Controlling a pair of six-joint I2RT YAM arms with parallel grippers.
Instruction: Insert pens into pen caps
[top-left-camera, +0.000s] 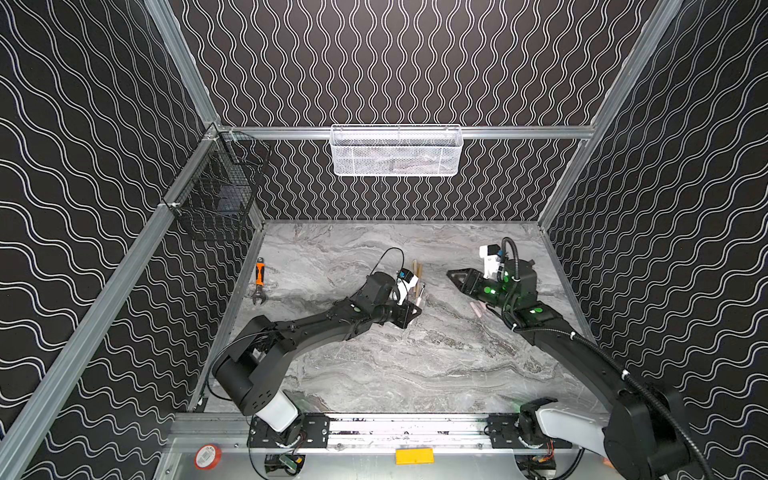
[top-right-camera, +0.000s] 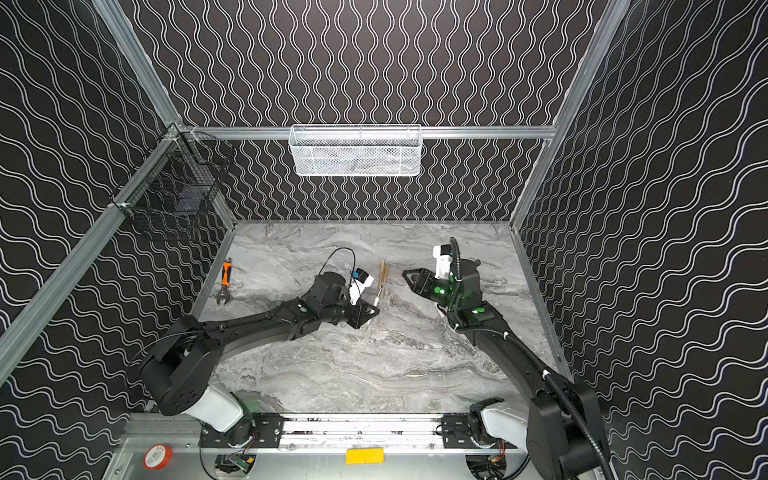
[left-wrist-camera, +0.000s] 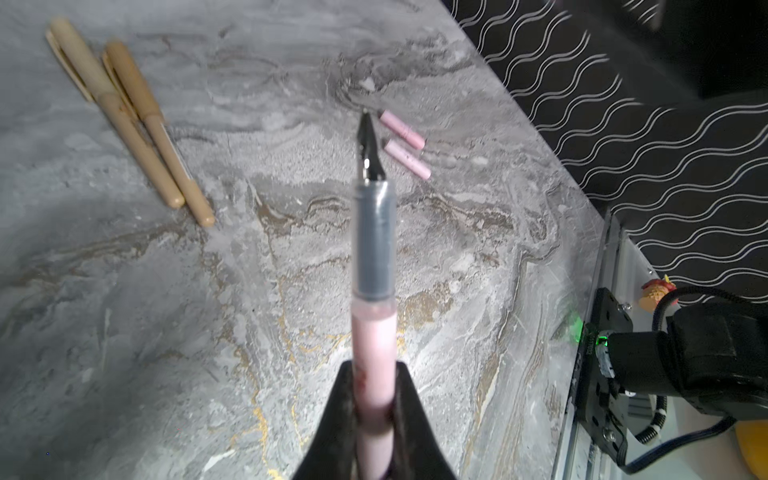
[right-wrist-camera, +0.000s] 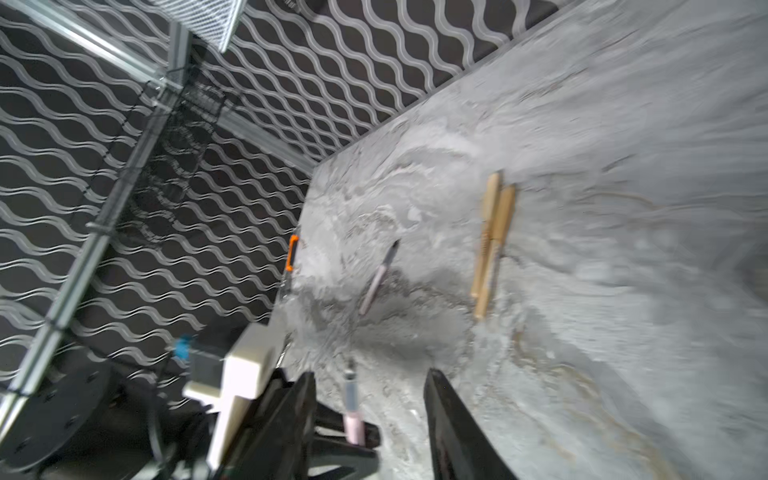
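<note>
Upright in my left gripper stands a pink pen with a clear grey front section and a bare dark tip pointing up; the fingers are shut round its pink body. Farther off on the table two short pink caps lie side by side. A second pink pen with a dark end rests on the table in the right wrist view. My right gripper is to the right of the held pen, apart from it. Its fingers are open with nothing between them.
Two tan pens with clips lie together behind the left gripper. An orange-handled wrench is at the table's left side, and a white mesh basket hangs on the back wall. The front of the table is clear.
</note>
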